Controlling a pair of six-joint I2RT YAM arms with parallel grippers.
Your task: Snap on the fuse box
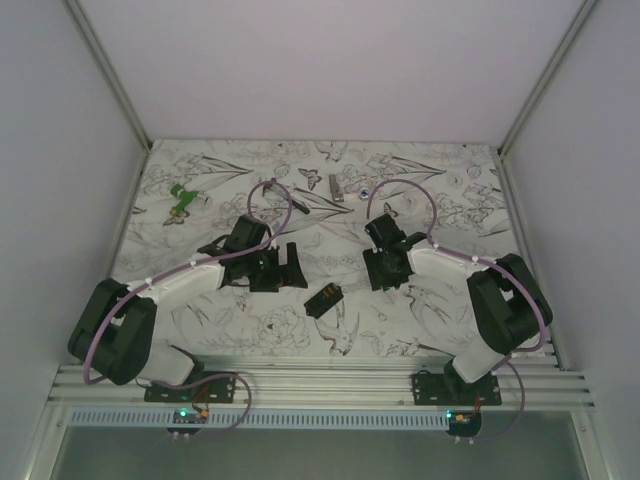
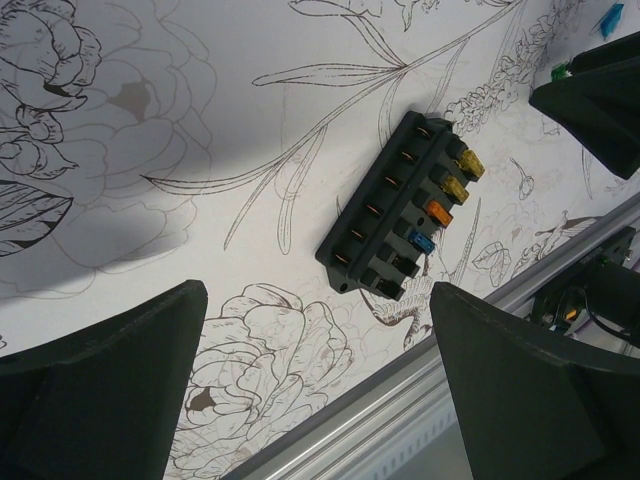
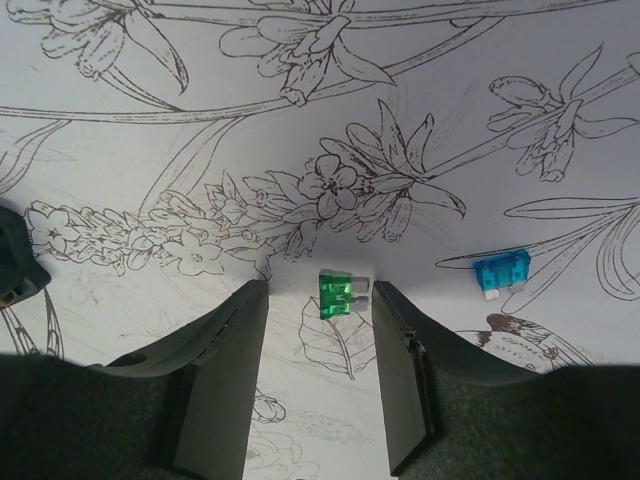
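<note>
A black fuse box (image 1: 324,300) lies on the table between the arms; in the left wrist view the fuse box (image 2: 380,200) carries yellow, orange and blue fuses, with some slots empty. My left gripper stands open beside it, nothing between its fingers. My right gripper points down at the table with a small green fuse (image 3: 340,294) between or just under its fingertips; whether it grips it is unclear. A blue fuse (image 3: 502,272) lies to the right of that gripper.
Green tools (image 1: 183,200) lie at the back left, other small items (image 1: 336,188) at the back centre. Rails run along the table's front edge. The table's back right is mostly clear.
</note>
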